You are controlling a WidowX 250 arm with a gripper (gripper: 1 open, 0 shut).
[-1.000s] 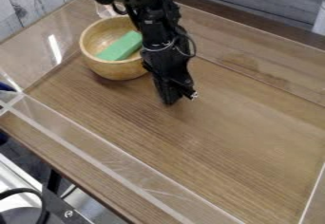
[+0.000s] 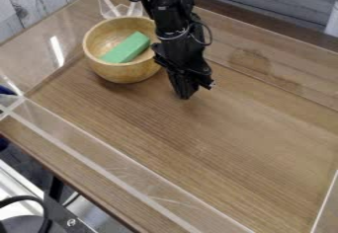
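My gripper point(image 2: 188, 85), a black arm reaching down from the top of the camera view, hangs over the wooden table just right of a wooden bowl point(image 2: 103, 41). It looks shut, with nothing visible between its fingertips, though they are small and dark. A green block point(image 2: 126, 48) lies inside the bowl.
A clear crumpled item point(image 2: 114, 5) sits behind the bowl. The table point(image 2: 211, 158) is bare to the right and in front. Black cables lie off the left edge at the bottom.
The gripper has moved up the frame, a little away from the front of the table. The bowl and green block look about where they were.
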